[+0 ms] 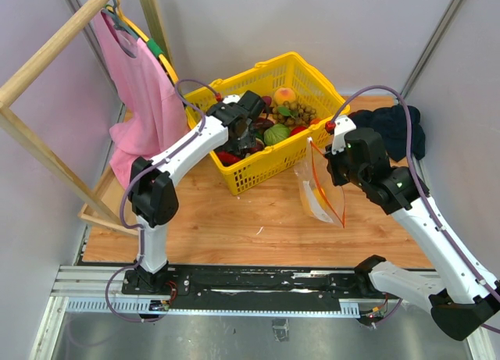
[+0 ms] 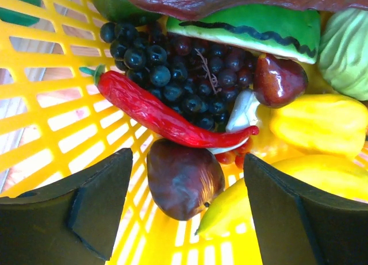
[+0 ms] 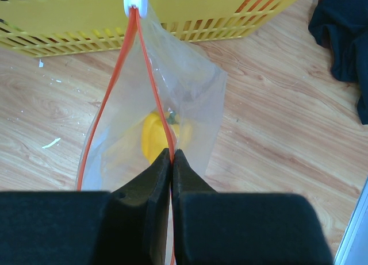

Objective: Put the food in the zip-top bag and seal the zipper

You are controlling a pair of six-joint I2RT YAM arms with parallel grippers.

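The clear zip top bag [image 3: 201, 98] with an orange-red rim hangs with its mouth parted, a yellow food piece [image 3: 153, 137] inside. My right gripper is shut on the bag's rim. Over the yellow basket [image 1: 275, 166], my left gripper stands part open with nothing between its fingers. Beneath and between them in the left wrist view lies a dark purple round food [image 2: 183, 179]. A red chili pepper [image 2: 155, 115], dark grapes [image 2: 158, 75], a yellow pepper [image 2: 319, 124] and a yellow banana-like piece [image 2: 230, 210] surround it.
The basket's lattice wall [image 2: 63, 98] rises close to the left gripper. A pink cloth [image 1: 148, 102] hangs from a wooden rack [image 1: 55, 153] at left. Dark cloth [image 1: 391, 130] lies at right. The wooden table front is mostly clear.
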